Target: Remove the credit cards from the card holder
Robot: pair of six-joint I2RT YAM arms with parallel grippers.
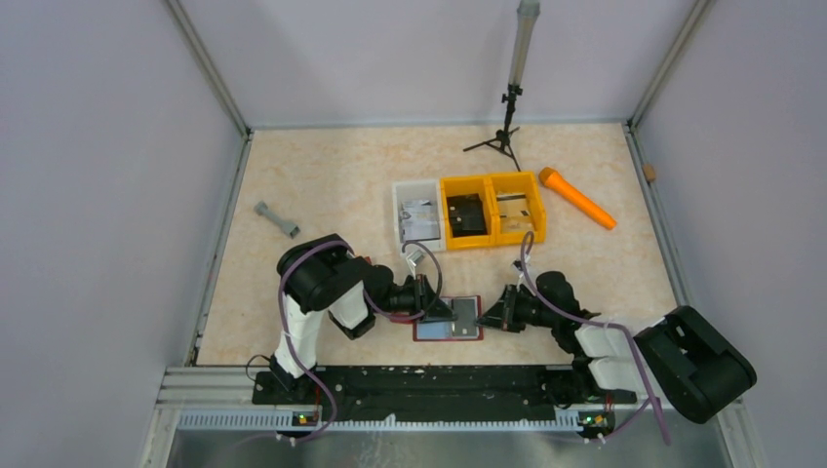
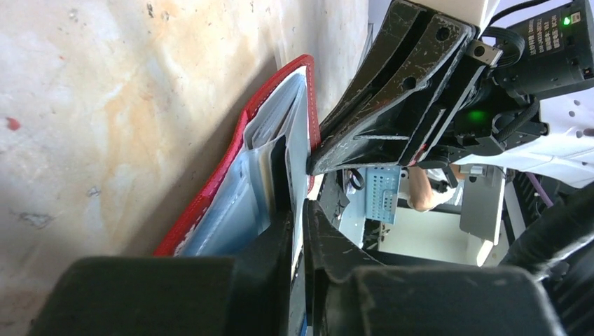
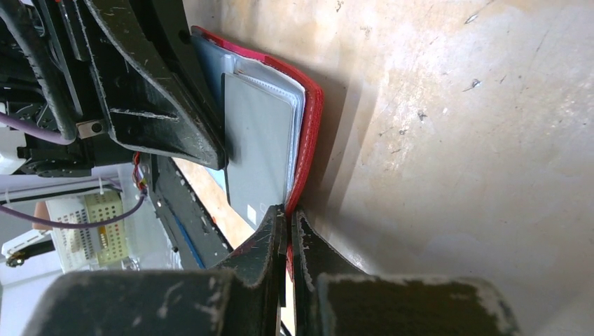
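The red card holder (image 1: 448,331) lies open near the table's front edge between both grippers, with pale sleeves and a grey card (image 3: 256,140) showing. In the left wrist view its red edge (image 2: 189,224) runs beside stacked sleeves. My left gripper is at these sleeves, its fingertips close together with a thin sleeve edge between them; whether it grips is unclear. My right gripper is shut at the holder's red outer edge, on the right side.
A white bin (image 1: 398,210) and yellow bins (image 1: 534,234) stand behind the grippers. An orange microphone (image 1: 585,205) lies back right, a grey tool (image 1: 277,218) at left. A tripod (image 1: 502,136) stands at the back.
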